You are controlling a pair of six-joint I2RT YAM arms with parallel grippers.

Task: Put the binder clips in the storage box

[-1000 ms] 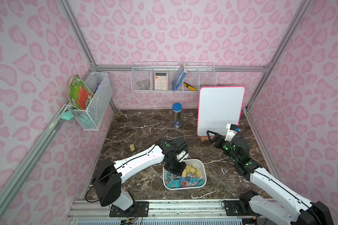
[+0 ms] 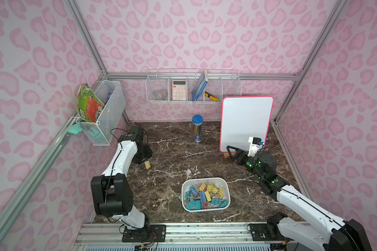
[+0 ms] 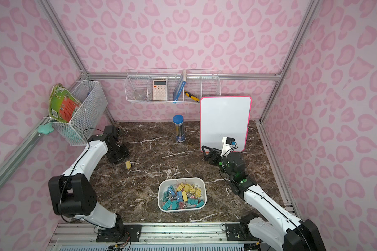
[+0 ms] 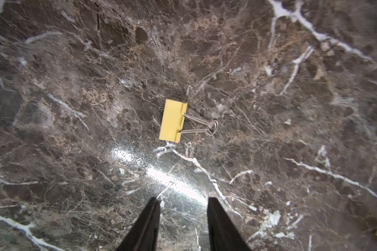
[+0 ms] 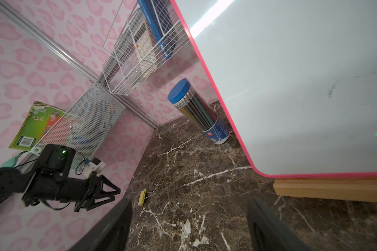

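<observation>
A yellow binder clip (image 4: 171,120) lies on the marble table (image 4: 305,104), centred in the left wrist view. My left gripper is open just above it at the table's left, nothing between its fingers. A white storage box (image 2: 183,188) at the front middle holds yellow, blue, teal and pink clips. My right gripper hangs open in front of the whiteboard, empty.
The whiteboard (image 2: 245,121) stands at the back right on a wooden base (image 5: 331,189). A blue-lidded canister (image 3: 178,129) stands at the back middle. Wire baskets hang on the back and left walls. The table's middle is clear.
My left arm has swung from over the storage box to the left, above the lone yellow clip. The right arm has shifted only slightly.
</observation>
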